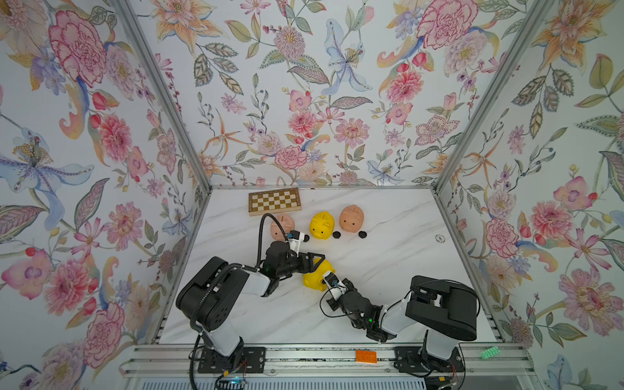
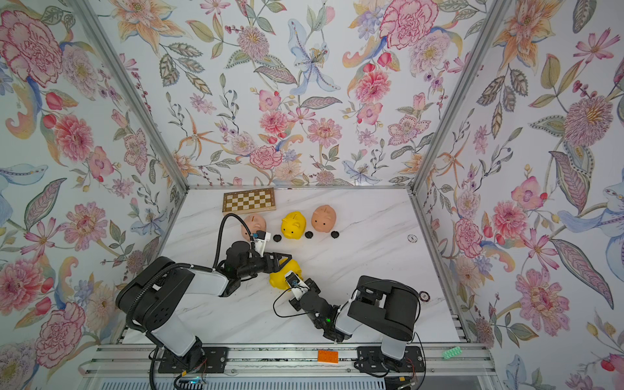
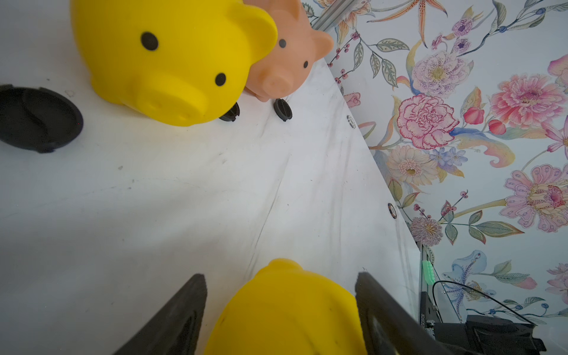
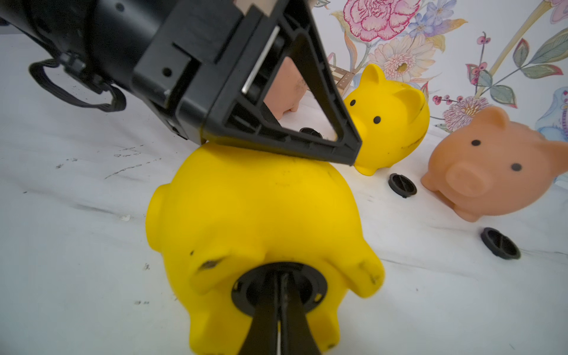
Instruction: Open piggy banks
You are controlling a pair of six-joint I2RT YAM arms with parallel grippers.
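A yellow piggy bank (image 4: 254, 201) rests on the table between both arms, its underside with a black round plug (image 4: 239, 293) facing my right gripper. The fingers of my left gripper stand part open around the bank's body; in the left wrist view a thin gap shows at one finger, so firm contact cannot be told. My right gripper is shut, its tips at the middle of the plug and hiding what lies behind them. Further back stand another yellow piggy bank (image 1: 321, 225) and two pink ones, one pink bank (image 1: 351, 219) and another pink bank (image 1: 282, 225).
Loose black plugs lie in front of the back row: one plug (image 4: 402, 185) by the yellow bank, another plug (image 4: 500, 243) by the right pink one, a third plug (image 3: 38, 118) further left. A chessboard (image 1: 274, 201) sits at the back left. The table's right side is clear.
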